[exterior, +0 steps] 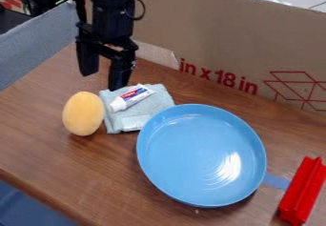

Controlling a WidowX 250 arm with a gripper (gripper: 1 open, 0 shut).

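Observation:
The black gripper (pixel 103 70) hangs open over the back left of the wooden table, above and behind a white toothpaste tube (pixel 130 97) that lies on a folded light-blue cloth (pixel 149 110). Nothing shows between its fingers. A yellow oval object (pixel 83 113), like a mango, sits just left of the cloth. A large light-blue plate (pixel 200 154) lies to the right of the cloth, at the front middle.
A red object (pixel 300 190) lies at the right front. A cardboard panel (pixel 235 44) stands along the back, and a grey padded edge (pixel 38 53) borders the left. Bare table (pixel 90 168) shows at the front left.

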